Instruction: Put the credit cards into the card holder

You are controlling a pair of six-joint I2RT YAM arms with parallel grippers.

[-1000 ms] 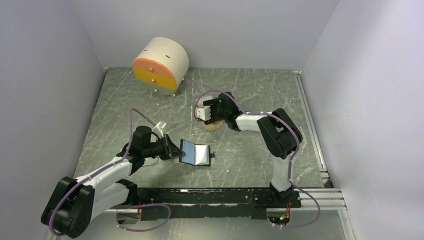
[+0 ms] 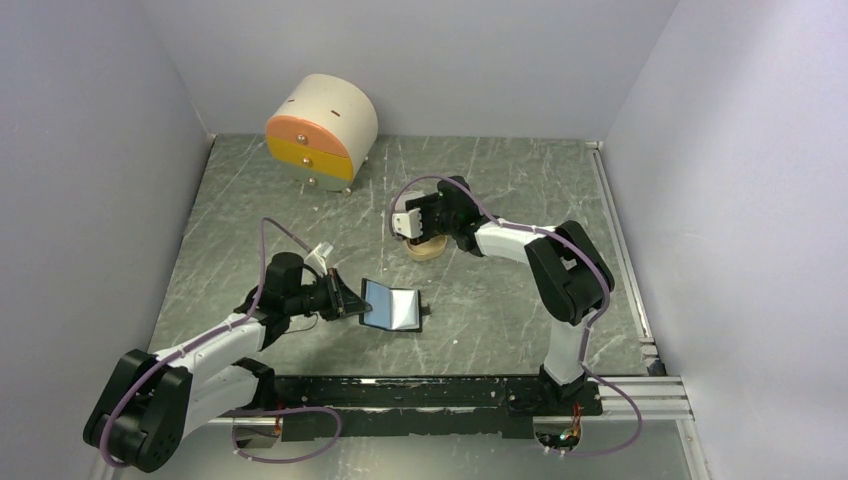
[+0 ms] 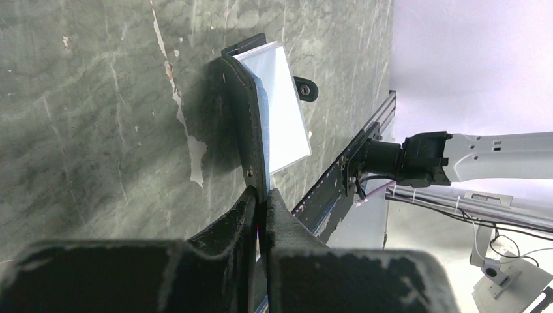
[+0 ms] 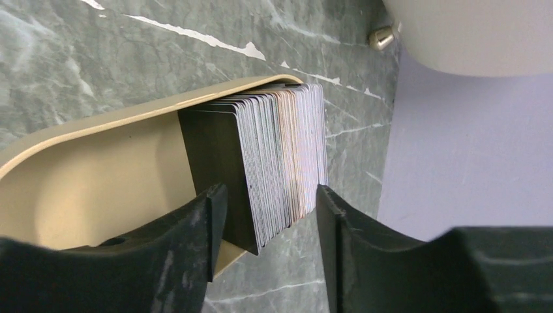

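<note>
The card holder [image 2: 405,308] lies opened near the table's front, with a black cover and pale sleeves. In the left wrist view its raised cover [image 3: 245,124] runs down between the fingertips of my left gripper, which is shut on that cover. White sleeves [image 3: 284,111] fan out beside it. The stack of cards [image 4: 274,156] stands on edge at one end of a beige tray [image 4: 98,169]. My right gripper is part open above the stack, one finger on each side of it in the view; nothing is gripped.
At the back left stands a rounded cream cabinet [image 2: 337,115] with coloured drawers. Bare tabletop [image 2: 540,180] lies to the right and behind. The front part of the beige tray is empty.
My right gripper has shifted very slightly towards the back over the tray, its forearm moving a little to the right. The left arm and the card holder look still.
</note>
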